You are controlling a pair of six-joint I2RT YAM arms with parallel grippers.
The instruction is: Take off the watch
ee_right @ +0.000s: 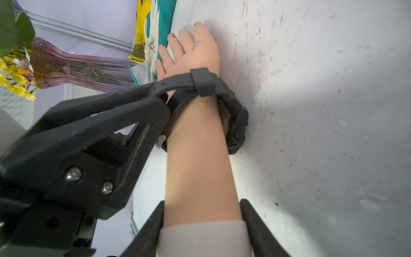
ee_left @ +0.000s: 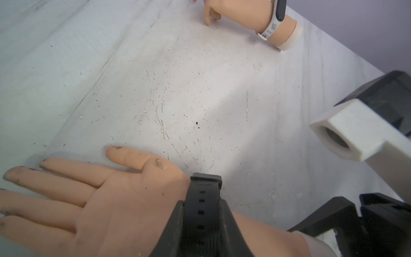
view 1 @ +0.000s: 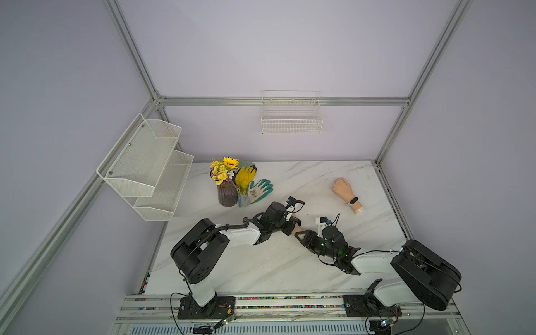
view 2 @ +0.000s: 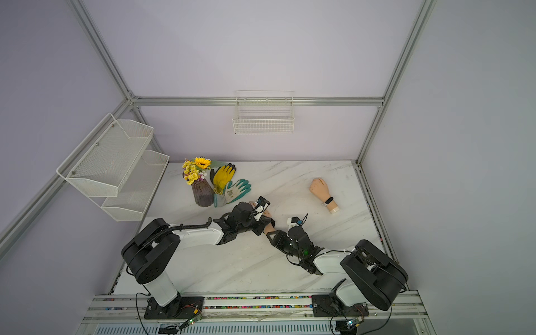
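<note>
A fake hand lies palm up [ee_left: 115, 209] in the left wrist view, a black watch round its wrist. My left gripper is shut on the watch's black strap [ee_left: 202, 192], whose holes face up between the fingers. From the right wrist view, the strap [ee_right: 182, 82] stands out from the wrist toward the left gripper's dark fingers [ee_right: 141, 111]; the watch case [ee_right: 237, 132] hangs at the wrist's other side. My right gripper is shut on the forearm's end, by its white cuff [ee_right: 204, 239]. The strap's buckle is hard to make out.
A second fake hand [view 1: 343, 189] with a pale band that has a dark face lies at the back right. The flower vase [view 1: 227, 192], a yellow glove [view 1: 244, 177] and a teal-white glove [view 1: 259, 191] stand or lie at the back left. The table's front middle is clear.
</note>
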